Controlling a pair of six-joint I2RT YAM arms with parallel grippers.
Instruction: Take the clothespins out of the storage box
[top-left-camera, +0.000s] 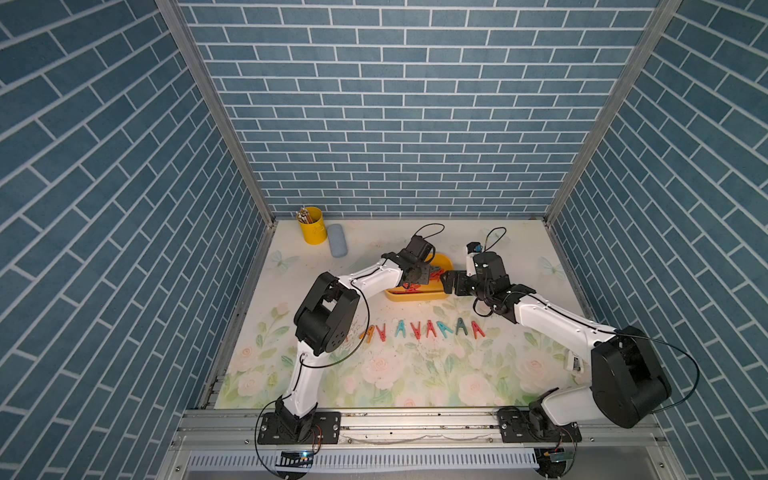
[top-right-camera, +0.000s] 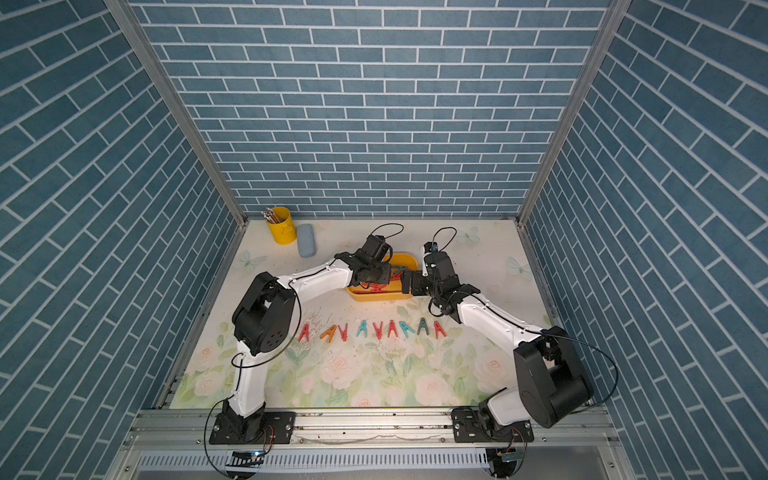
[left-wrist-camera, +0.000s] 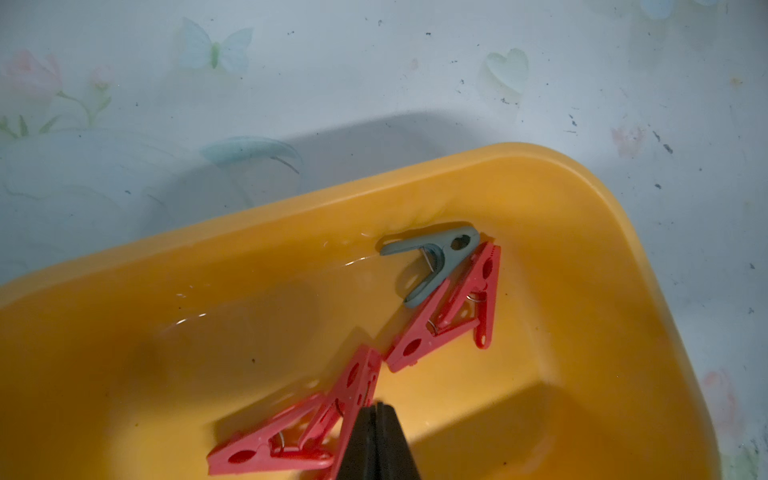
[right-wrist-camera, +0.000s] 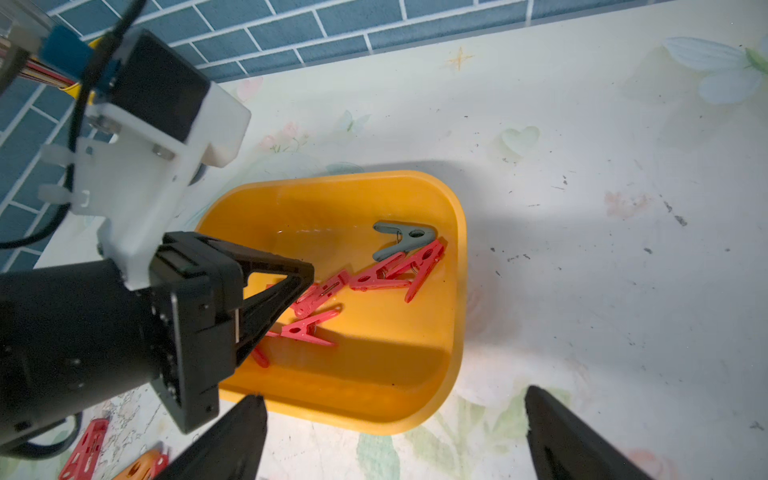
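Several red clothespins (left-wrist-camera: 444, 336) and one grey clothespin (left-wrist-camera: 428, 248) lie inside the orange storage box (left-wrist-camera: 200, 216). My left gripper is over the box interior, just at a group of red pins, shut with nothing seen held between its fingers. My right gripper (top-left-camera: 454, 281) hangs at the right side of the box, fingers open and empty in the right wrist view. Outside, in front of the box, several red, orange, teal and dark clothespins (top-right-camera: 392, 328) lie in a row on the table.
A yellow cup (top-left-camera: 314, 232) with sticks and a blue-grey case (top-left-camera: 337, 240) stand at the back left. The table (top-left-camera: 528, 248) is clear at the back right and along the front below the row.
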